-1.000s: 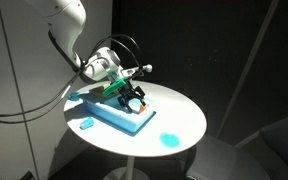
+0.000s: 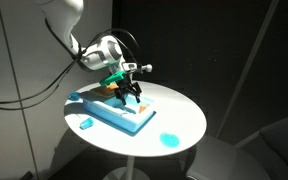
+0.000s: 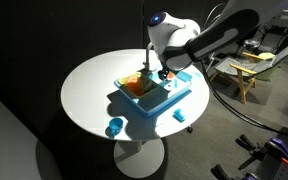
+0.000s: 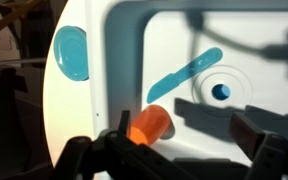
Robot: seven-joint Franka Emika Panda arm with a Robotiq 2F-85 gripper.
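Note:
My gripper is open over the blue tub [image 2: 132,122], its fingers wide apart at the lower edge of the wrist view. Nothing is held between them. Under it, on the tub's white floor, lies a blue toy knife [image 4: 184,75] beside a round drain with a blue centre [image 4: 221,91]. Close to the left finger sits an orange-red object [image 4: 149,125], partly hidden by that finger. Exterior view 1 places the gripper [image 2: 129,98] above the tub's inside; exterior view 2 has the tub [image 3: 149,104] with the arm reaching in from the right.
Outside the tub, a turquoise round piece [image 4: 71,52] rests on the white table [image 2: 182,110]. A blue cup-like item [image 3: 114,127] and a small blue piece [image 3: 179,115] also lie on the table. Orange items [image 3: 135,86] show at one end of the tub. Much of the tabletop is bare.
My arm and gripper have risen a little and shifted slightly left in exterior view 1. The tub and the things on the table look unmoved.

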